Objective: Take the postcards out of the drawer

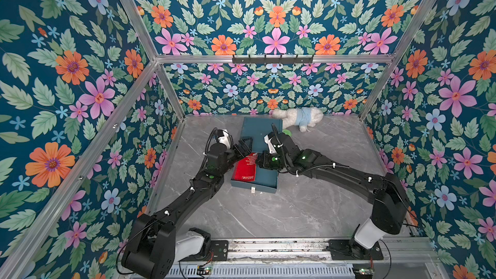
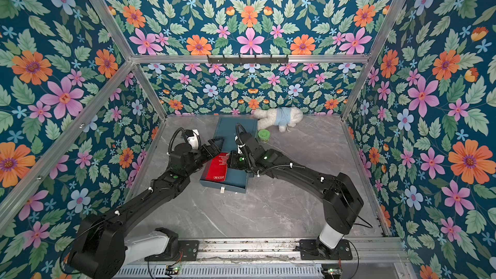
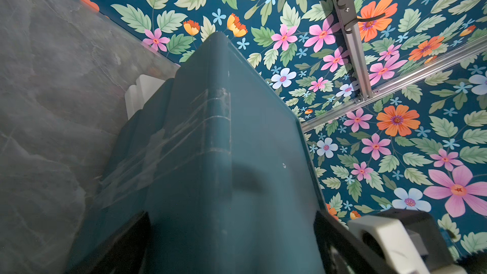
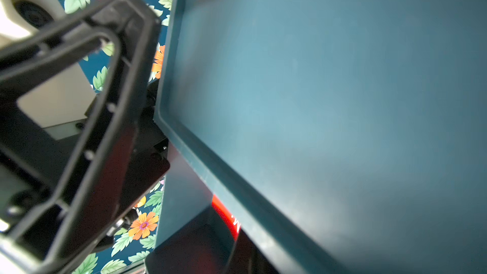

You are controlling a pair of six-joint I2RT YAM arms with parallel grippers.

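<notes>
A blue drawer box [image 1: 252,125] lies on the table, its drawer [image 1: 264,177] pulled out towards the front. Inside, a red postcard [image 1: 244,172] with white lettering leans askew; whether more cards are under it cannot be told. My left gripper [image 1: 248,147] stands open at the casing's front left. In the left wrist view its fingers [image 3: 124,246] show on both sides of the blue casing [image 3: 218,172]. Over the drawer, at the card's right edge, my right gripper [image 1: 261,161] is shut. Its fingertips are hidden in the right wrist view, where only a sliver of the red card [image 4: 225,215] shows.
Behind the box lies a white plush toy [image 1: 299,117] in a blue shirt. A small green object [image 2: 264,134] sits right of the casing. The two grippers are very close together. Grey table is free to the left, right and front.
</notes>
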